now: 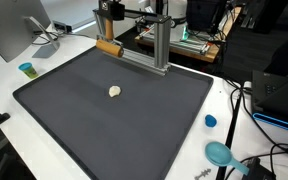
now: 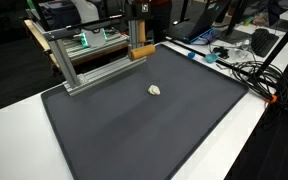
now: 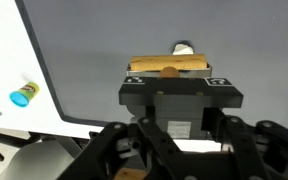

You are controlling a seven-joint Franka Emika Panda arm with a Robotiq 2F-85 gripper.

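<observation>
High at the back in exterior view 1, my gripper [image 1: 108, 16] is shut on the handle of a wooden mallet-like tool [image 1: 109, 47]. In exterior view 2, the tool's cylindrical head [image 2: 142, 51] hangs crosswise below my gripper [image 2: 138, 17], its handle upright. From the wrist view, the pale wooden head [image 3: 169, 63] lies just beyond the gripper, which hides most of the handle. A small whitish round piece [image 1: 114, 91] rests on the dark board [image 1: 89, 125], apart from the tool.
Beside the tool stands a metal frame [image 2: 106, 75] at the board's edge. A small green-and-yellow tub [image 1: 27, 70] sits off the board on the white table. A blue lid [image 1: 210, 121] and a teal cup [image 1: 223, 155] lie at the right. Most of the board is clear.
</observation>
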